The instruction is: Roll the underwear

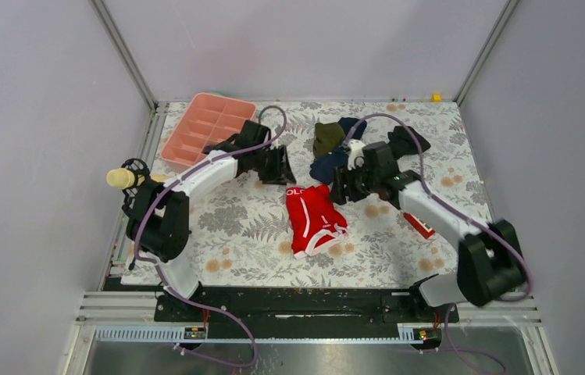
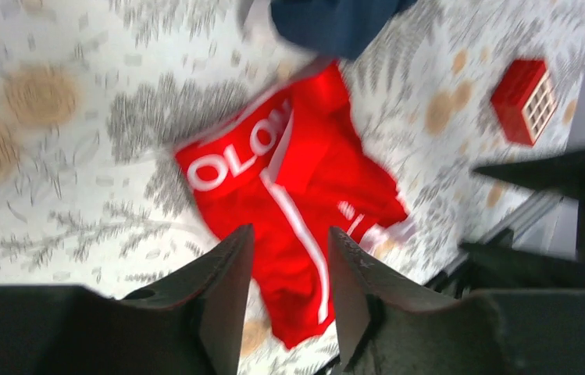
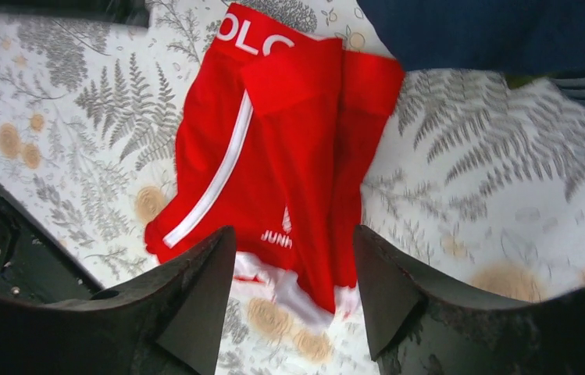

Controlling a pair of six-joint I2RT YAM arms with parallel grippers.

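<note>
Red underwear [image 1: 312, 219] with a red waistband and white trim lies on the patterned mat at front centre, one side folded inward in the right wrist view [image 3: 289, 133]. My left gripper [image 1: 277, 176] hovers just above and left of its waistband, open, fingers empty, as the left wrist view [image 2: 289, 250] shows. My right gripper [image 1: 342, 191] is above its upper right edge; the right wrist view [image 3: 293, 258] shows its fingers apart over the cloth, holding nothing.
A pink compartment tray [image 1: 209, 125] sits at back left. Folded dark and olive garments [image 1: 328, 137] lie behind the underwear. A red box [image 1: 418, 225] lies to the right. The front-left mat is clear.
</note>
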